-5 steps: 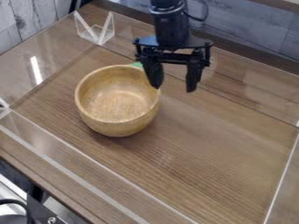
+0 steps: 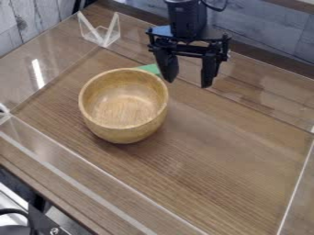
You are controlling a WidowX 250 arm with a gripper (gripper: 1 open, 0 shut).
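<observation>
A black gripper (image 2: 189,57) hangs at the upper middle, open, its two fingers pointing down over the wooden table (image 2: 227,156). A round tan bowl (image 2: 123,117) sits left of centre, below and left of the gripper. A small green object (image 2: 150,69) lies just behind the bowl, left of the gripper, partly hidden. Beneath the gripper lies only bare wood, with the green object by its left finger.
White plastic pieces (image 2: 102,27) stand at the back left and at the left edge. The right and front of the table are clear. Dark cables show at the lower left corner and along the back.
The gripper has moved back, toward the top of the view, and slightly up, showing more of the green object. The bowl has not moved.
</observation>
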